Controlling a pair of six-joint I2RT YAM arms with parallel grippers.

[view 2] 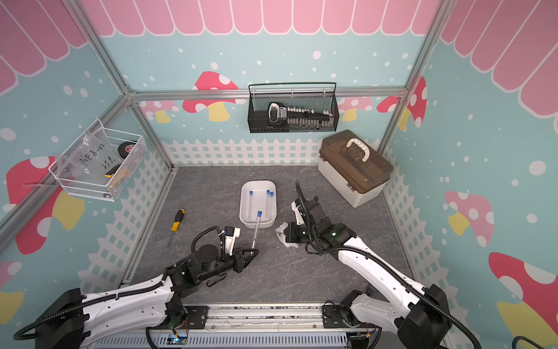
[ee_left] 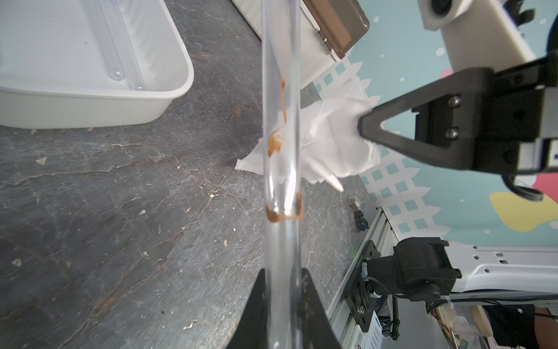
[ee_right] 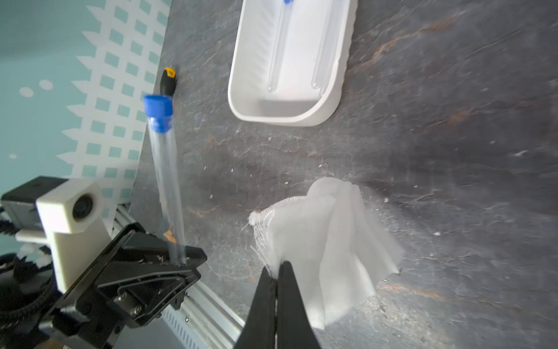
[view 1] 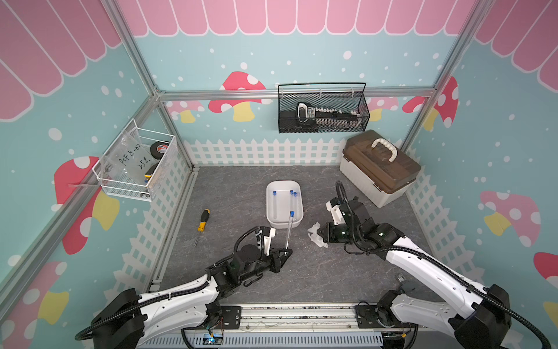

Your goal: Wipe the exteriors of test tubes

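A clear test tube point(ee_left: 282, 145) with a blue cap point(ee_right: 158, 106) stands nearly upright in my left gripper, which is shut on its lower end. Brown smears mark its glass, and a brown ring circles it lower down in the left wrist view. My right gripper is shut on a white gauze cloth point(ee_right: 337, 244), whose folds hang from the fingertips. In the top left view the gauze is raised to the right of the tube, with a gap between them. More tubes lie in a white tray point(view 1: 284, 222); their blue caps show.
The white tray sits just behind the held tube. A yellow and black screwdriver point(view 1: 203, 220) lies at the left. A brown-lidded toolbox point(view 1: 380, 165) fills the back right corner. The tabletop point(view 1: 314, 279) in front is bare.
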